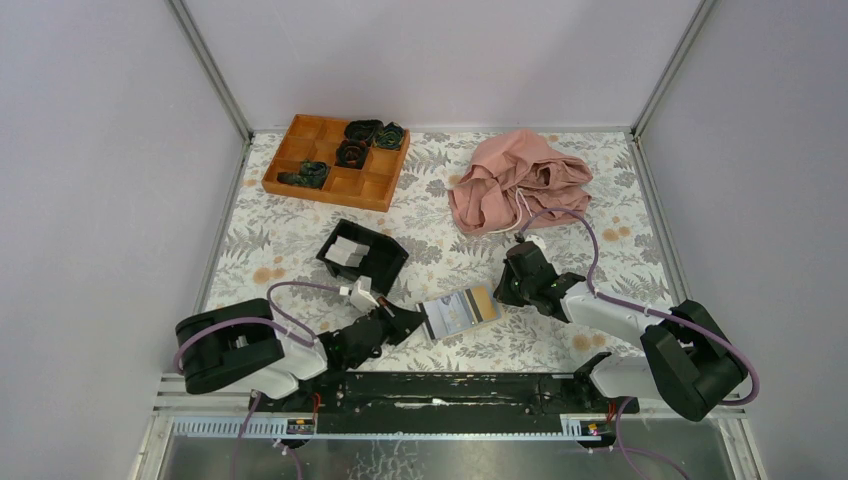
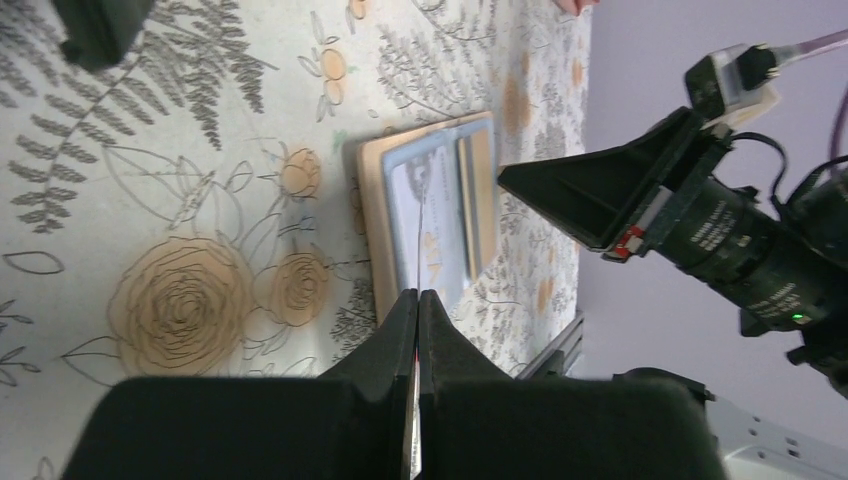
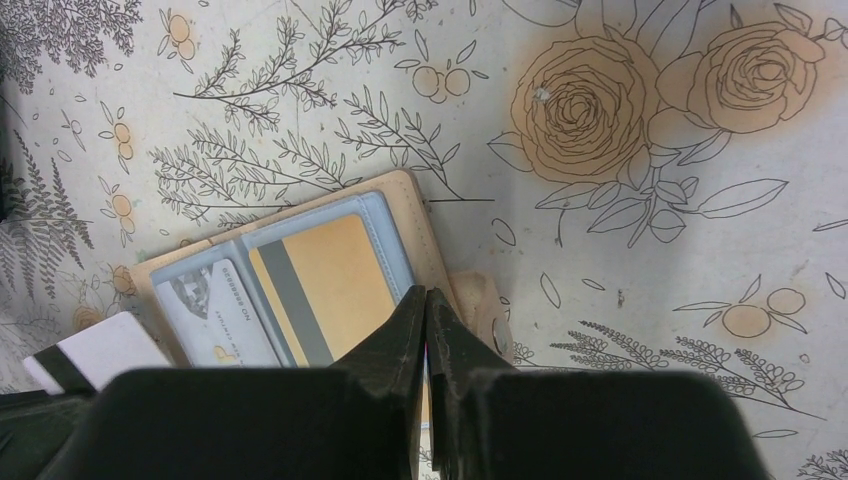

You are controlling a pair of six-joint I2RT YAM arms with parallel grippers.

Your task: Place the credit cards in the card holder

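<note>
The open card holder (image 1: 458, 312), light blue on a tan backing, lies on the table between my grippers. In the right wrist view it holds a white card (image 3: 215, 315) in one side and a yellow card with a grey stripe (image 3: 340, 285) in the other. My left gripper is shut at the holder's left end, holding a thin white card with a dark stripe between its fingertips. My right gripper is over the holder's right edge, its fingertips close together; whether anything is between them is unclear.
A black box (image 1: 390, 250) with white cards inside stands behind the left gripper. A wooden compartment tray (image 1: 376, 185) with dark items lies at back left, a pink cloth bag (image 1: 510, 170) at back right. The table is clear to the right of the pink cloth bag.
</note>
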